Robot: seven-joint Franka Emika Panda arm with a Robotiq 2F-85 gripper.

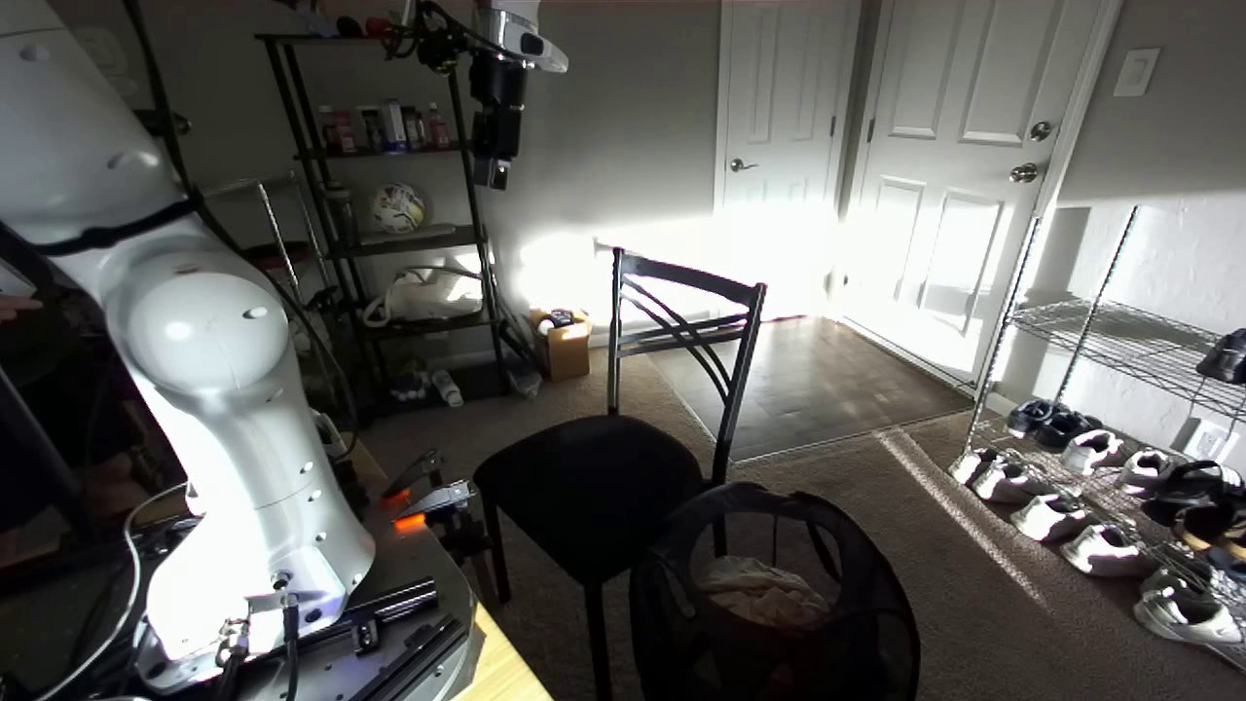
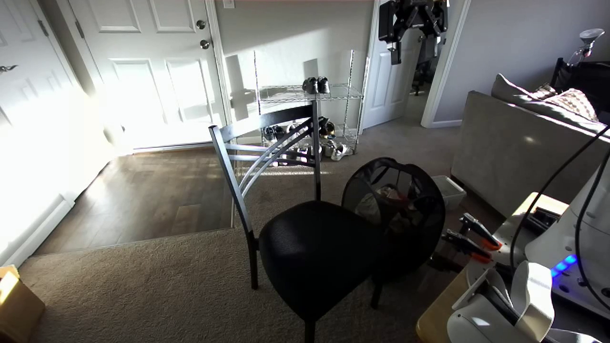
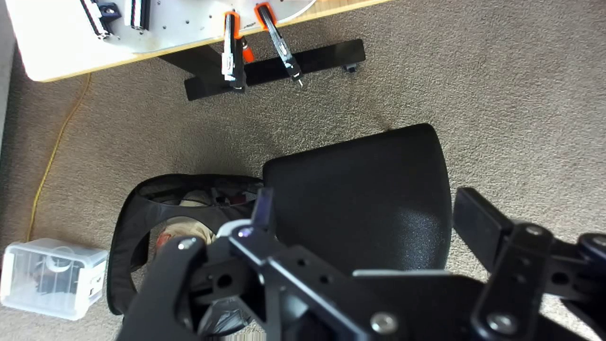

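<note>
High above the floor hangs my gripper (image 2: 412, 52), its two black fingers apart and nothing between them. The wrist view confirms that my gripper is open, with a wide gap between its fingers. Beneath it stands a black chair (image 3: 363, 193), its padded seat empty. Against the chair's side is a black mesh hamper (image 1: 771, 637), holding crumpled cloth (image 1: 765, 590). The chair (image 2: 320, 246) and hamper (image 2: 394, 211) also show in exterior view 2. My gripper (image 1: 496, 175) is side-on in exterior view 1, touching nothing.
Two clamps (image 3: 231, 51) jut from the edge of the robot's table (image 3: 170, 28). A clear plastic bin (image 3: 54, 278) sits beside the hamper. The shoe rack (image 1: 1086, 321) and black shelves (image 1: 350, 152) stand by the walls. Carpet (image 3: 511, 85) lies open around the chair.
</note>
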